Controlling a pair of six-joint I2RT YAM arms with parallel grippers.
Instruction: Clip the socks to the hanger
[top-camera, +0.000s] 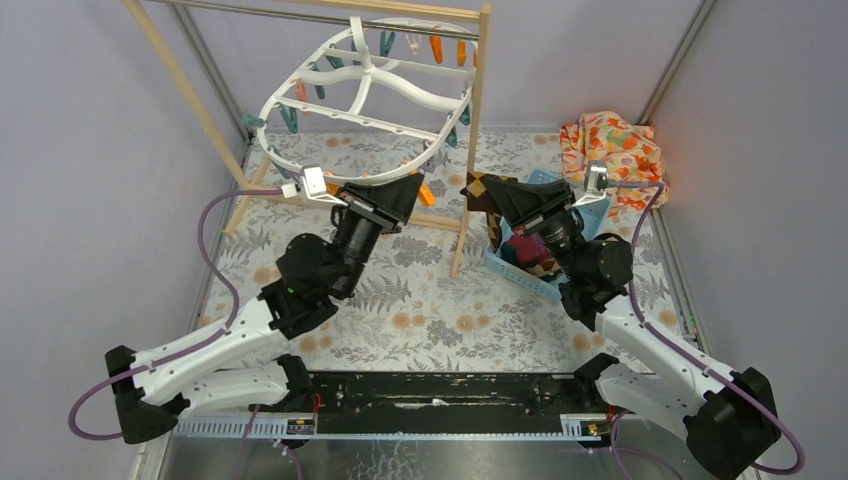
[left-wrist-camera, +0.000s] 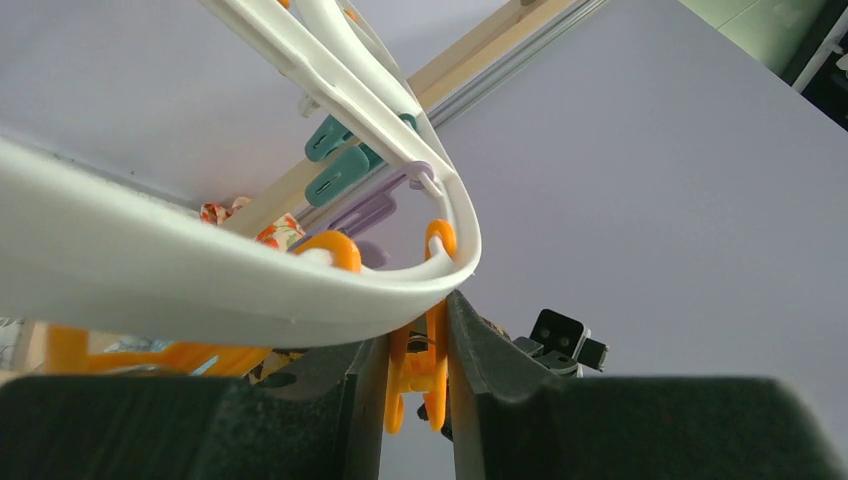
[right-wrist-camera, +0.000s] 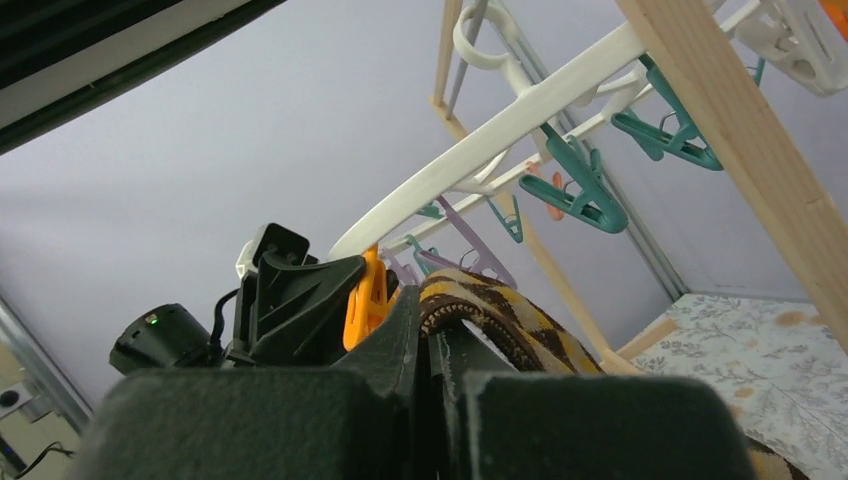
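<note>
The white hanger (top-camera: 365, 70) hangs from a wooden frame, with coloured clips round it. My left gripper (top-camera: 408, 192) is shut on an orange clip at the hanger's front rim; the same clip (right-wrist-camera: 368, 300) shows beside the left gripper in the right wrist view. My right gripper (top-camera: 488, 194) is shut on a brown and yellow checked sock (right-wrist-camera: 505, 320), which hangs down from it, just right of the frame's post and the left gripper.
A blue basket (top-camera: 522, 280) with more socks sits under the right arm. An orange floral cloth (top-camera: 610, 150) lies at the back right. The wooden post (top-camera: 475, 120) stands close by the right gripper. The front middle of the mat is clear.
</note>
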